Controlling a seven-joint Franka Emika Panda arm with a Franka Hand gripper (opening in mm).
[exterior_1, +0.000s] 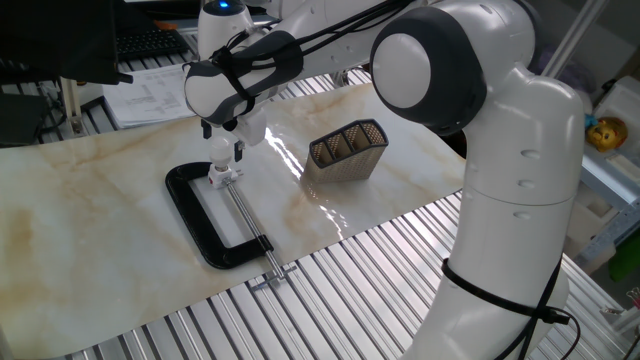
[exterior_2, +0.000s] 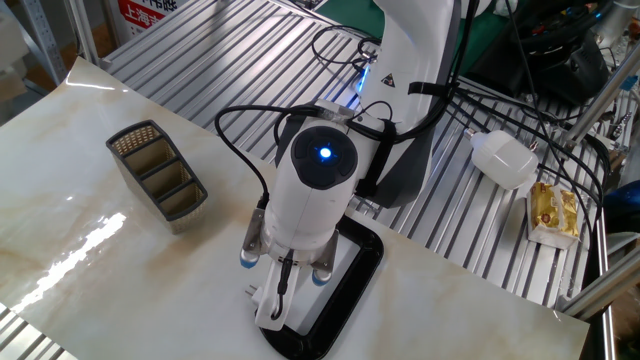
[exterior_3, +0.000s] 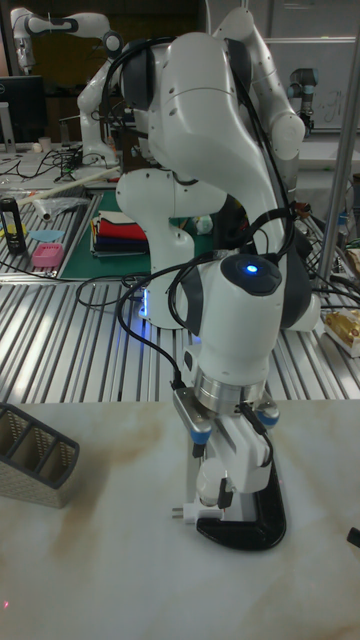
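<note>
A black C-clamp (exterior_1: 200, 218) with a metal screw bar (exterior_1: 243, 210) lies flat on the marbled sheet. At its far end sits a small white bulb-like piece (exterior_1: 221, 155) on a white plug base (exterior_1: 224, 179); the plug's prongs (exterior_3: 178, 513) point left in exterior view 3. My gripper (exterior_1: 222, 142) is low over that end of the clamp, its dark fingertips (exterior_1: 238, 153) around or close beside the bulb-like piece. Whether they press on it cannot be made out. From above, in exterior view 2, the arm's wrist covers part of the clamp (exterior_2: 368, 262).
A mesh organizer with several compartments (exterior_1: 348, 160) stands upright on the sheet, well apart from the clamp. Slatted metal (exterior_1: 330, 305) borders the sheet. A large white bulb (exterior_2: 503, 160) and a gold-topped box (exterior_2: 553, 213) rest on the slats. The sheet's left part is clear.
</note>
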